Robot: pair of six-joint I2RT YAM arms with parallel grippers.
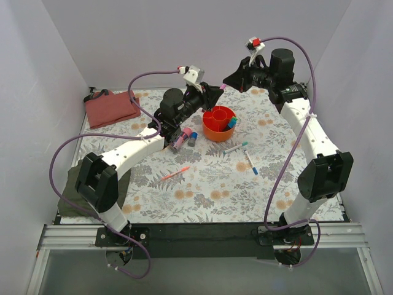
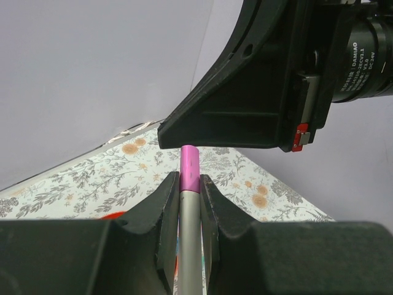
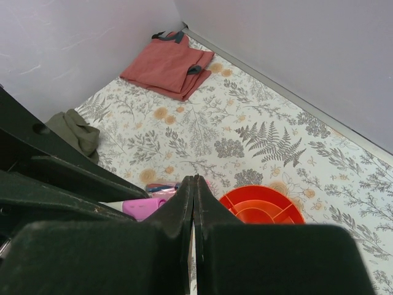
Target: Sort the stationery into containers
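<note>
A white marker with a pink cap (image 2: 190,169) stands between the fingertips of my left gripper (image 1: 220,91), which is shut on it. In the top view only its pink end (image 1: 223,86) shows. My right gripper (image 1: 226,82) is shut just beyond that end; in the right wrist view its fingertips (image 3: 191,190) meet with nothing between them. From the left wrist view, the cap's end appears right under the right gripper's tip; whether they touch I cannot tell. Below both grippers stands a round orange divided container (image 1: 216,134), with a blue-capped item (image 1: 231,123) inside.
On the floral table lie a teal-capped marker (image 1: 236,148), a blue-capped marker (image 1: 251,163) and a coral pen (image 1: 175,174). Pink (image 1: 182,139) and grey-blue (image 1: 192,139) items sit left of the container. A red cloth (image 1: 110,109) lies back left, a dark green cloth (image 1: 83,200) front left.
</note>
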